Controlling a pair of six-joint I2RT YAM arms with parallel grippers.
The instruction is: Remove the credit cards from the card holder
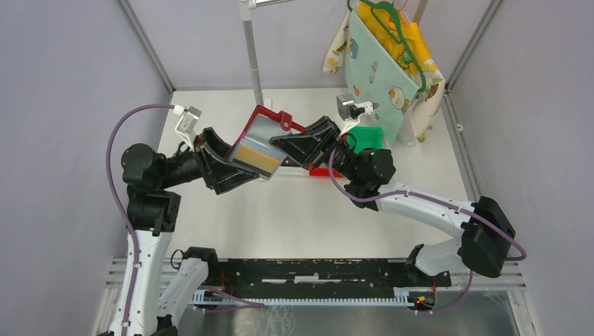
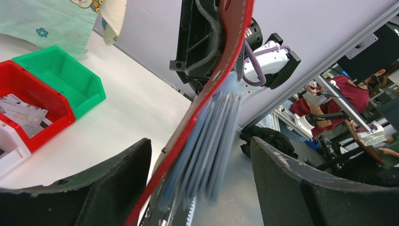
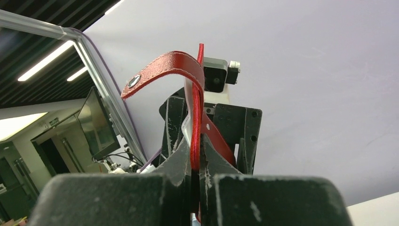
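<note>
A red card holder hangs in the air between my two arms, its flap unfastened and its clear sleeves spread out. In one sleeve sits a gold-coloured card. Pinched at its edge, the holder is held by my right gripper, whose fingers are shut on the red leather. My left gripper is part open, its fingers on both sides of the holder's left part. In the left wrist view the fanned sleeves are blurred and stand between those fingers, with gaps visible on both sides.
A red bin with some cards or papers in it stands beside a green bin at the table's back. A cloth hangs at the back right. The front of the white table is clear.
</note>
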